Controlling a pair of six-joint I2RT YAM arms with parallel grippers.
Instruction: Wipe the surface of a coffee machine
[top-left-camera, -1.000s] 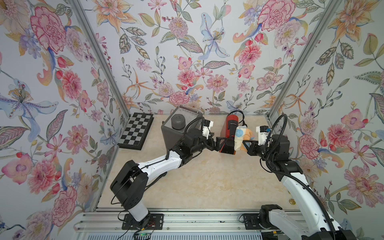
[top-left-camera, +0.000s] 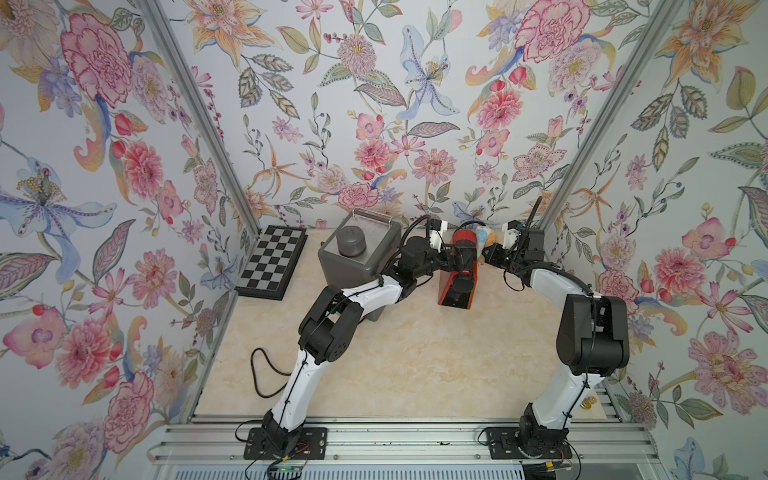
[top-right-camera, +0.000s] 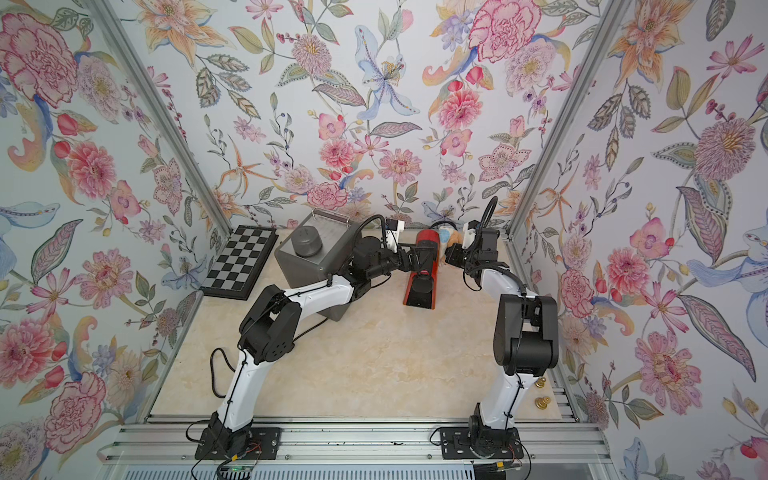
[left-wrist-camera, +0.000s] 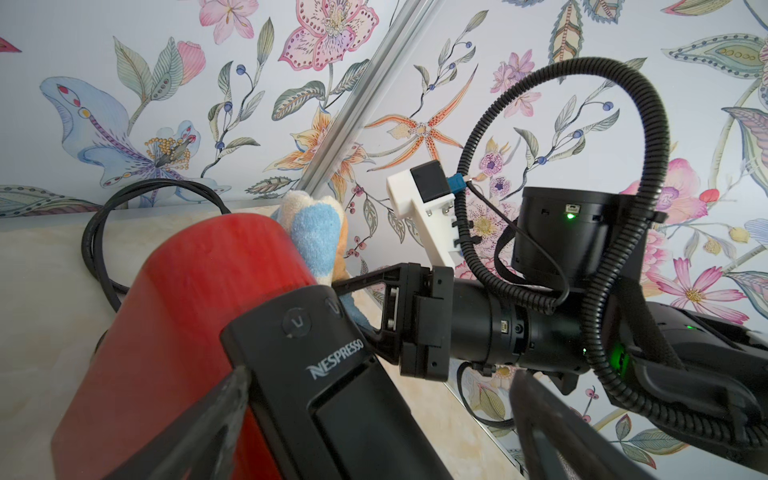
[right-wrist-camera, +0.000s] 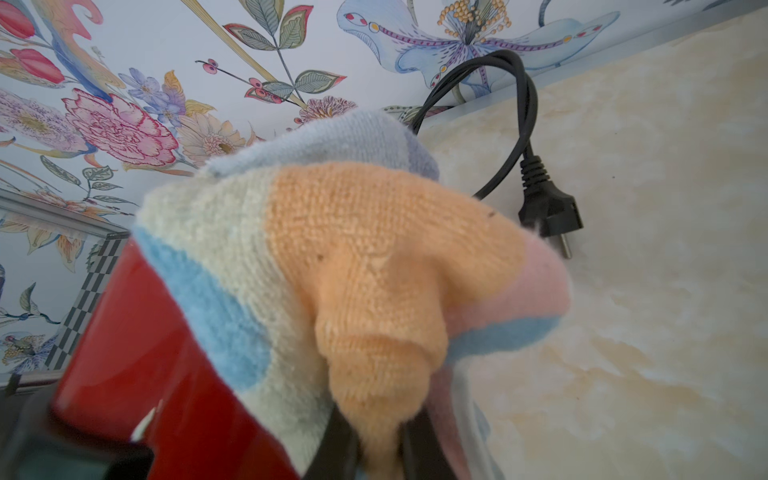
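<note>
The red and black Nespresso coffee machine (left-wrist-camera: 188, 320) stands near the back wall. My left gripper is open at its black front, its blurred fingers wide apart with the machine's head between them; contact cannot be told. A fuzzy cloth in orange, white, blue and pink (right-wrist-camera: 360, 240) hangs bunched in my right gripper, which is shut on it. In the left wrist view the cloth (left-wrist-camera: 314, 236) is at the right rear side of the red housing; whether it touches is unclear. The machine's lower front is outside both wrist views.
A grey box-shaped appliance (top-left-camera: 356, 260) stands left of the machine, behind my left arm. A checkered board (top-left-camera: 272, 262) lies farther left. A black cable and plug (right-wrist-camera: 552, 209) rest behind the machine. The front of the table (top-left-camera: 448, 368) is clear.
My right gripper has carried the cloth from the machine's front right side back towards its rear. My left gripper has moved right and back, from beside the machine to its front.
</note>
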